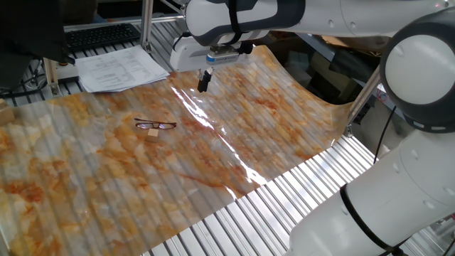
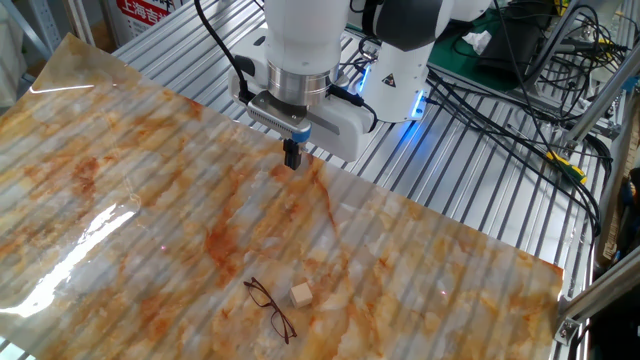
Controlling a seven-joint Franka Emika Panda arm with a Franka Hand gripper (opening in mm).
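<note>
A pair of dark-framed glasses (image 1: 156,124) lies on the marbled sheet, near the middle of the table. Right beside it sits a small pale wooden cube (image 1: 153,134); exterior view 2 shows the glasses (image 2: 270,310) with the cube (image 2: 301,294) close to the frame. My gripper (image 1: 205,81) hangs well away from both, above the sheet near its robot-side edge. Its black fingers (image 2: 291,154) point down and stand together, with nothing visible between them.
Papers (image 1: 122,69) and a black keyboard (image 1: 102,35) occupy the far left in exterior view 1. The marbled sheet (image 2: 130,200) is otherwise mostly bare, with glare in places. Cables (image 2: 500,125) run behind the robot's base.
</note>
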